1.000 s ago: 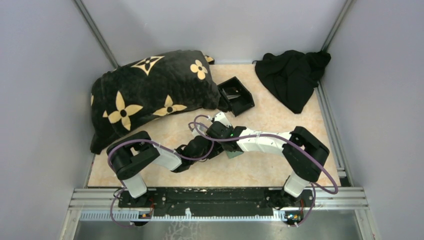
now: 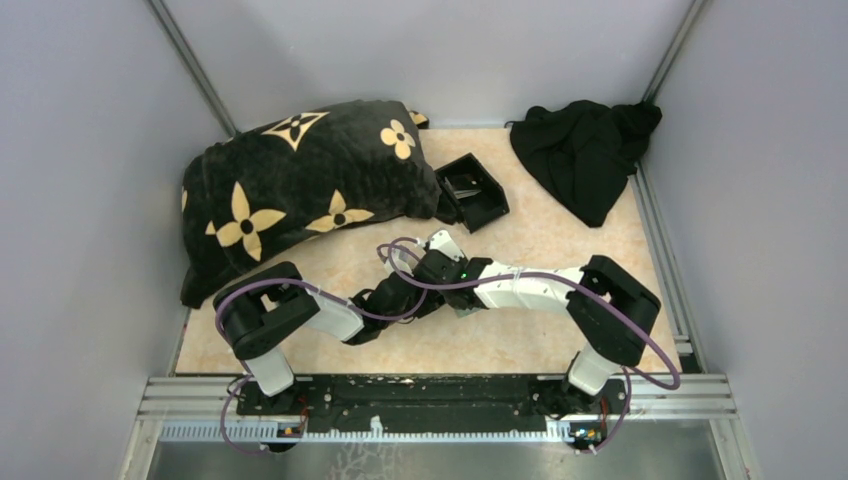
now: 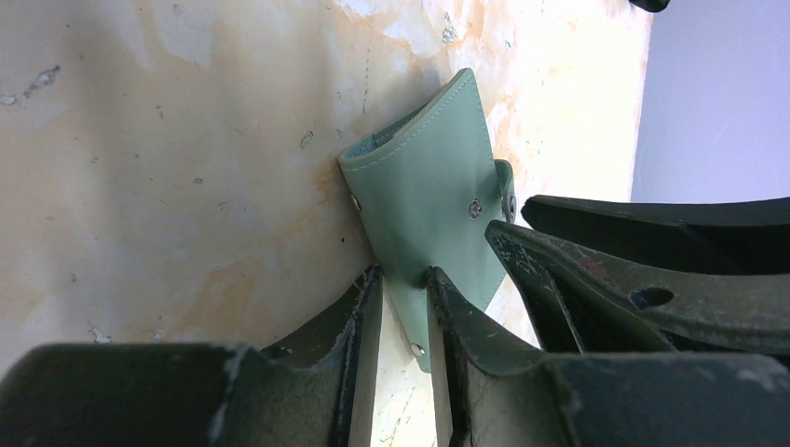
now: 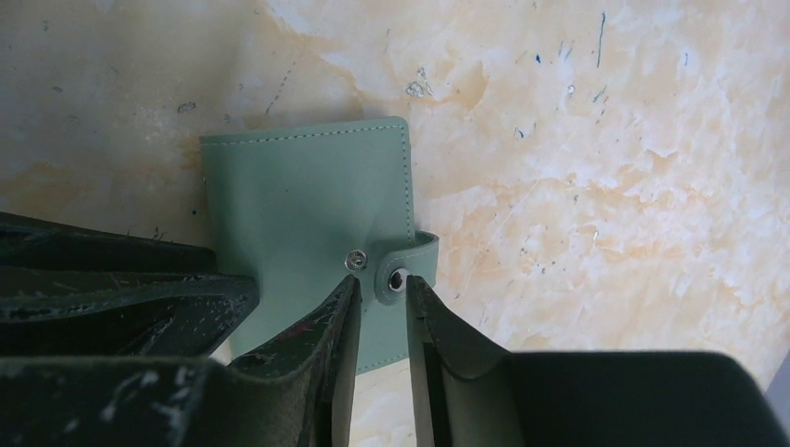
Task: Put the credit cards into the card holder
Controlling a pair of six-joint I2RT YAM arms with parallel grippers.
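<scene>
The sage-green card holder lies by the front middle of the table, mostly hidden under the arms in the top view. My left gripper is shut on one side of it, and the holder's mouth gapes a little in the left wrist view. In the right wrist view, my right gripper stands partly open over the holder, its fingertips on either side of the strap with its snap button. No contact with the strap can be made out. I can make out no credit card for certain.
Behind the grippers stands an open black box with thin light items inside. A dark patterned cushion fills the back left, and a black cloth lies at the back right. Bare table shows at the right.
My right gripper has moved slightly towards the front and now covers more of the green holder. The left arm looks still.
</scene>
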